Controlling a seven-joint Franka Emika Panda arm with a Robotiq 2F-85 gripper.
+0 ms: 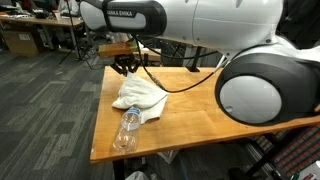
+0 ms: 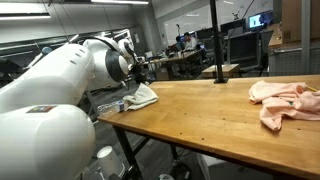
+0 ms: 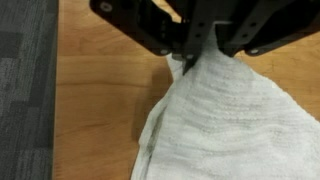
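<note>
A white cloth (image 1: 142, 94) lies crumpled on the left part of the wooden table, one corner drawn up to my gripper (image 1: 126, 69). Seen from the wrist, my black gripper is shut on the bunched edge of that cloth (image 3: 235, 120), which spreads away below the fingers over the wood. A clear plastic bottle (image 1: 128, 129) lies on its side near the table's front left corner, close to the cloth. In the second exterior view the cloth (image 2: 140, 97) rises to a peak under the gripper.
A pink cloth (image 2: 280, 102) rests at the other end of the table (image 2: 200, 105). Between the two cloths the tabletop is bare. The table's left edge runs close beside the white cloth, with dark carpet (image 1: 50, 110) beyond it.
</note>
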